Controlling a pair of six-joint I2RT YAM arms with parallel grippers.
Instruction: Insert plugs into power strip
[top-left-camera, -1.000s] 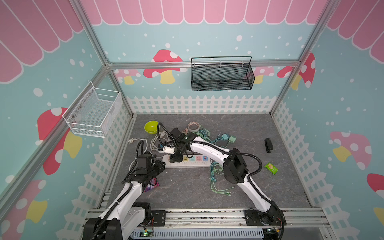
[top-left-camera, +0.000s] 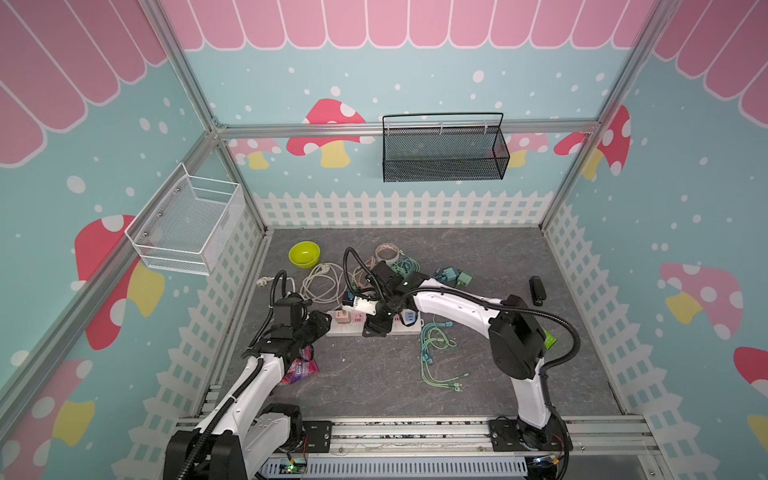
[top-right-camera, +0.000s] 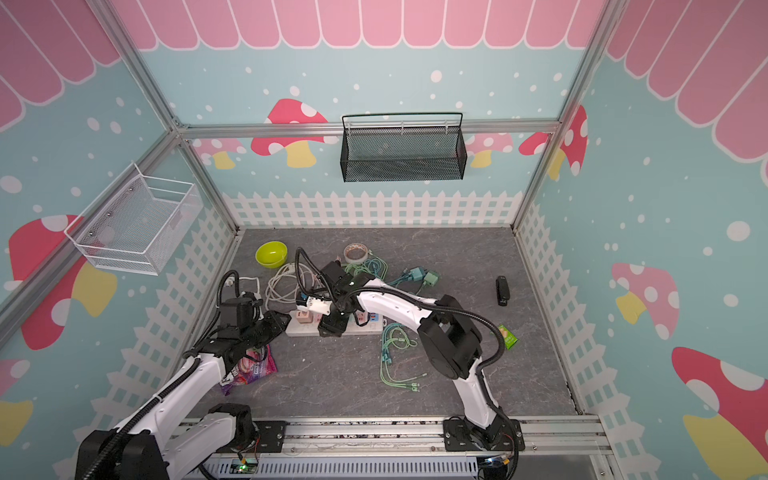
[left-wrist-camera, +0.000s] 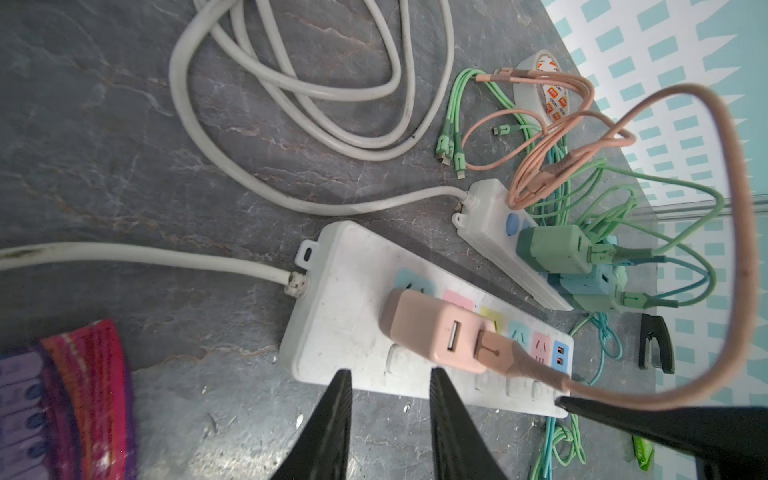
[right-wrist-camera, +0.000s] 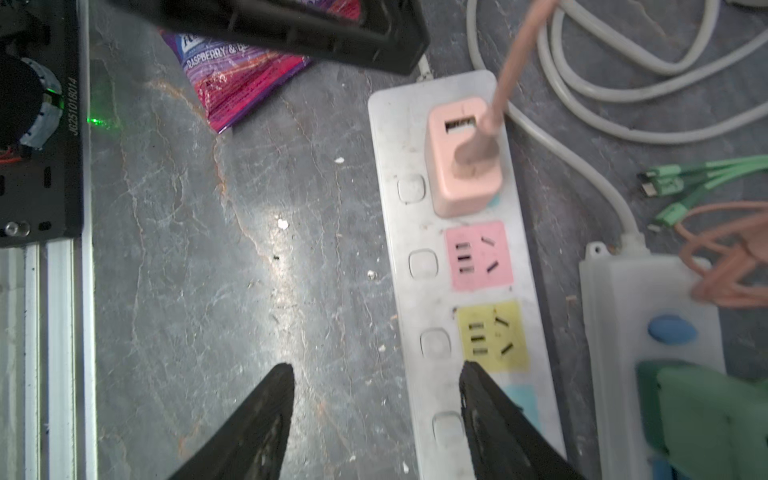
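Observation:
The white power strip (left-wrist-camera: 320, 328) lies front centre, a pink plug (left-wrist-camera: 432, 324) seated on its end socket nearest the cord, a pink cable rising from it. In the left wrist view, my left gripper is low beside that end, fingertips fairly close; whether anything is between them lower down is hidden. My right gripper stands open above the strip, nothing visible between its fingers, with pink and yellow sockets (right-wrist-camera: 492, 336) below. A second strip (left-wrist-camera: 500, 240) behind carries green and blue plugs (left-wrist-camera: 556, 248).
Loose white cords (left-wrist-camera: 240, 176), green cables (top-left-camera: 436, 360) and a tape roll (top-left-camera: 387, 249) crowd the middle and back. A purple packet (top-right-camera: 252, 368) lies front left, a yellow-green bowl (top-left-camera: 304, 252) back left. The right of the table is fairly clear.
My right arm has moved rightward along the strip, away from the pink plug end. My left arm has shifted slightly and risen a little.

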